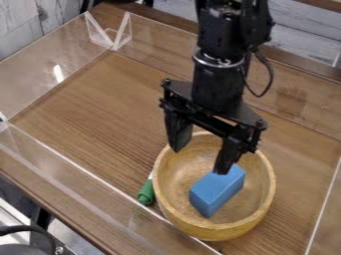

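Observation:
My black gripper hangs over the yellow bowl, its two fingers apart and open above the bowl's back part. A blue block lies in the bowl toward the right. A small green object lies just left of the bowl; its far end is partly hidden.
The wooden table has free room to the left and right. Clear plastic walls edge it at left and front, and a dark cable curves at the bottom left.

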